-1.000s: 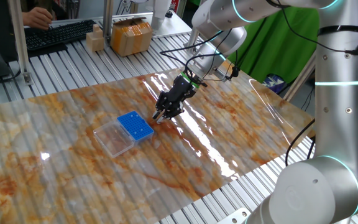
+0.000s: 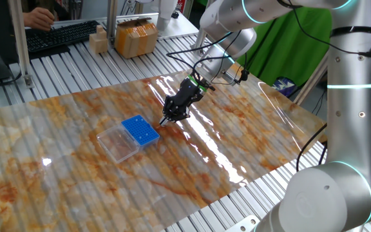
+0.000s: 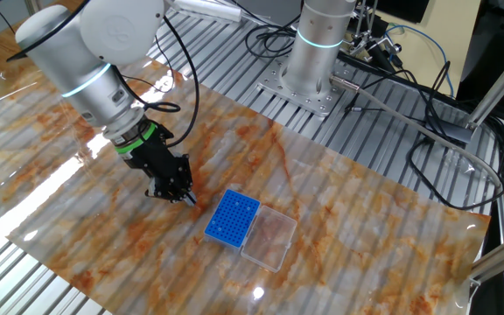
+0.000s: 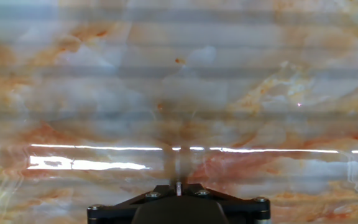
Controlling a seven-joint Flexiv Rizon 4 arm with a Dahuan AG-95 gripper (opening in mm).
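A blue perforated rack (image 2: 140, 129) lies on the marbled board, its clear hinged lid (image 2: 118, 144) folded open flat beside it. In exterior view 2 the rack (image 3: 233, 218) and lid (image 3: 270, 238) sit to the right of the arm's tip. Tilted down just beside the rack, my gripper (image 2: 163, 121) has its fingertips together, close to the board; in exterior view 2 the gripper (image 3: 192, 200) is apart from the rack. At the bottom of the wrist view, the gripper shows a thin pale sliver between its dark fingers; what it is cannot be made out.
Around the rack the marbled board (image 2: 57, 161) is largely clear. A cardboard box (image 2: 136, 37), wooden blocks (image 2: 98, 40) and a keyboard (image 2: 63, 37) stand beyond it, with a person's hand (image 2: 38, 19) near the keyboard.
The gripper's fingertips, spread apart one second ago, have come together. The arm stays nearly in place; the rack and lid have not moved.
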